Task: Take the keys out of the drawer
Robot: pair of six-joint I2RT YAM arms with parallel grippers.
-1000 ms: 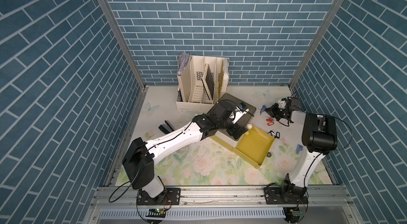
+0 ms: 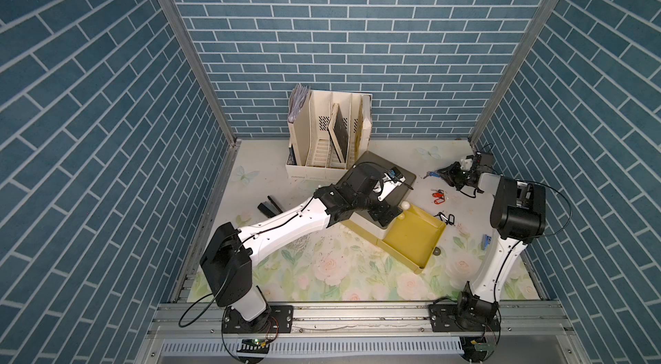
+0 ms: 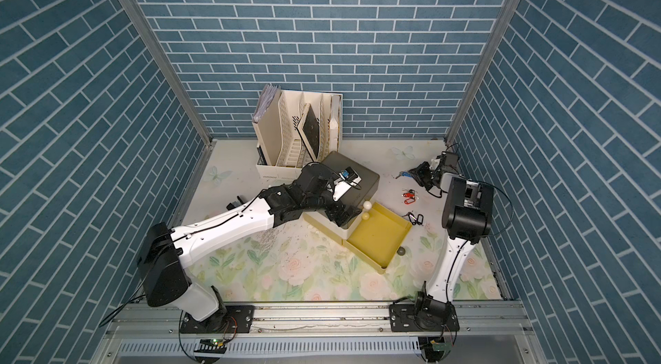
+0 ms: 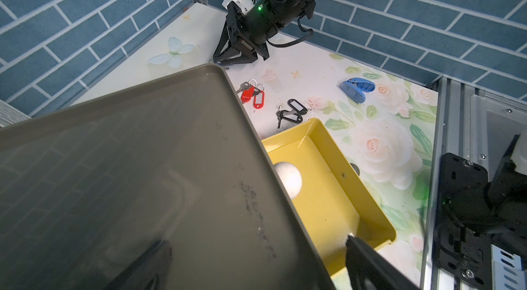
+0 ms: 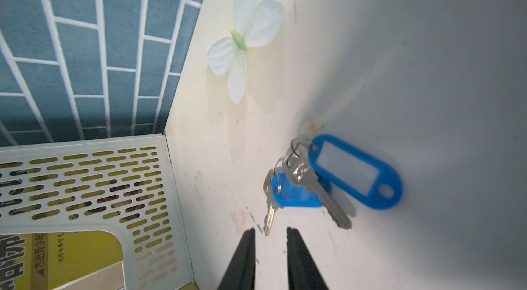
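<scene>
The yellow drawer (image 2: 415,238) is pulled out from under the grey-topped cabinet (image 4: 164,180). A white ball (image 4: 288,179) shows inside; no keys appear in its visible part. Keys with blue tags (image 5: 356,172) lie on the table near the back right. My right gripper is open just short of them, its narrow gap empty. Red-tagged keys (image 2: 438,196) and black-tagged keys (image 2: 446,218) also lie on the table, between the drawer and the right arm. My left gripper is open, fingers wide apart over the cabinet top.
A cream file rack (image 2: 323,171) with folders stands behind the cabinet. A blue stapler-like object (image 4: 356,89) lies on the right side of the table, and a small dark round item (image 2: 436,251) sits by the drawer. A black object (image 2: 270,208) lies at the left.
My right gripper has moved toward the back. The blue-tagged keys, earlier by the fingertips, now lie bunched just beyond them. The left arm stays still.
</scene>
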